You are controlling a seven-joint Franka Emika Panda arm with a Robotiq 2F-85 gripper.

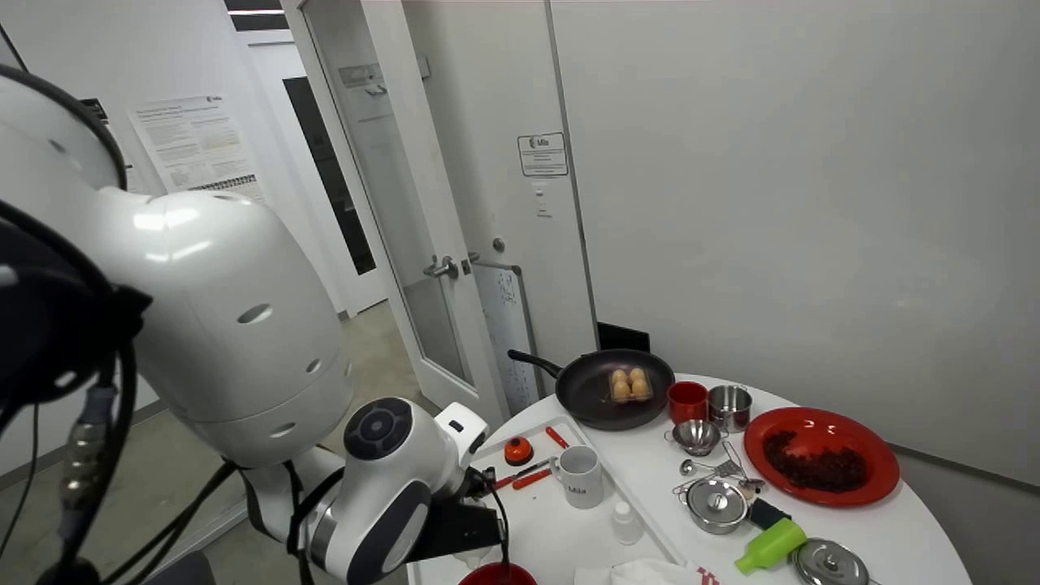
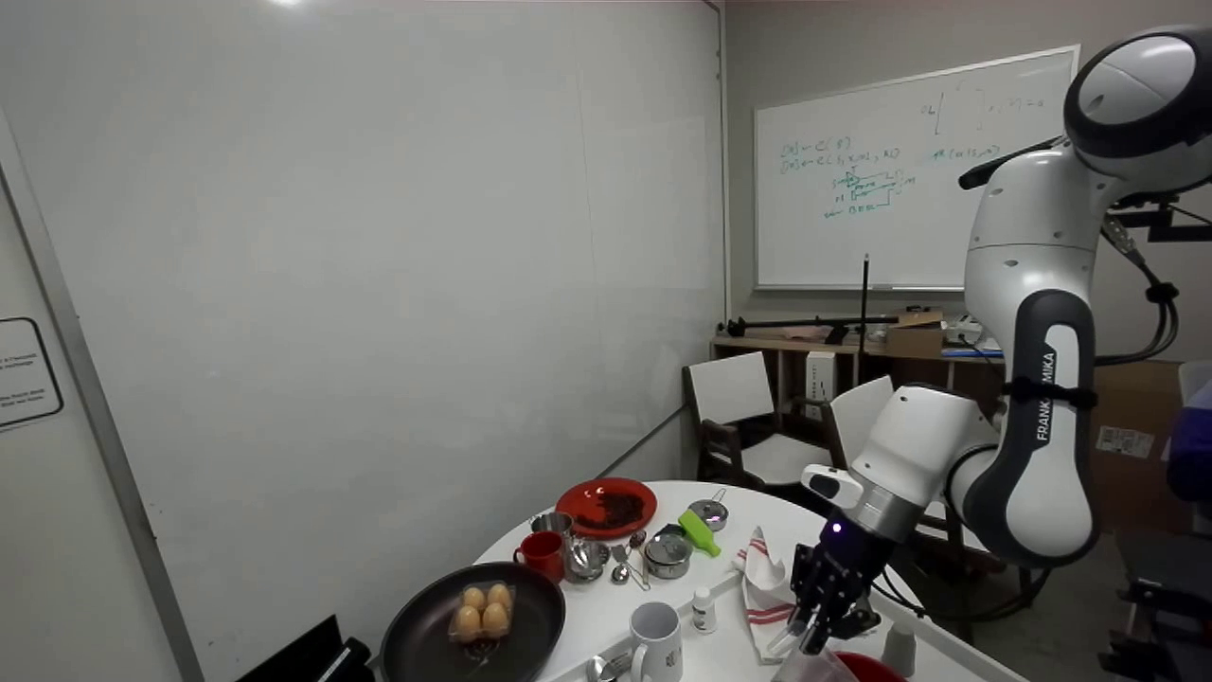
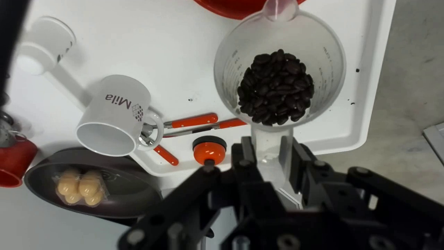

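Note:
A clear measuring cup [image 3: 329,79] with dark beans [image 3: 276,87] in its bottom hangs above the white tray [image 3: 333,137]. My gripper is shut on the cup's handle [image 3: 268,141]. The cup's pouring spout points toward a red bowl [image 3: 237,6], which is cut off at the top of the wrist view. In exterior view 2 my gripper [image 2: 812,637] holds the cup beside that bowl. Exterior view 1 hides the fingers behind the arm; the red bowl [image 1: 499,574] shows at its lower edge.
On the tray stand a white mug [image 3: 118,112], a small white bottle [image 1: 626,522], orange-handled utensils [image 3: 193,121] and an orange-and-black object [image 3: 209,149]. Beyond are a pan [image 1: 614,395] with eggs, red cup [image 1: 688,400], red plate [image 1: 821,419] and small metal pots. A striped cloth [image 2: 763,580] lies nearby.

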